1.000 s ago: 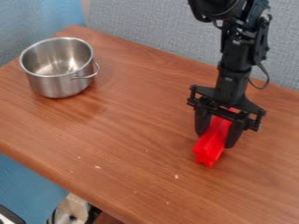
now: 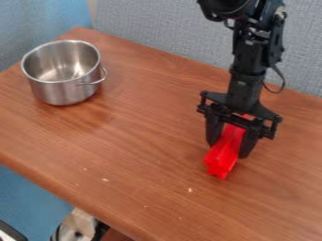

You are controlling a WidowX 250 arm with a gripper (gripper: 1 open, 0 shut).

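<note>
My black gripper (image 2: 233, 132) is low over the right half of the wooden table, fingers pointing down and shut on a red object (image 2: 224, 153). The red object appears to rest on the tabletop, its lower end sticking out toward the front from between the fingers; its upper part is partly hidden by the gripper. A steel pot (image 2: 59, 87) with side handles stands at the back left of the table.
The wooden table (image 2: 126, 160) is clear across its middle and front. A grey padded wall (image 2: 164, 24) runs along the back. The table's left edge drops to a blue area (image 2: 32, 202).
</note>
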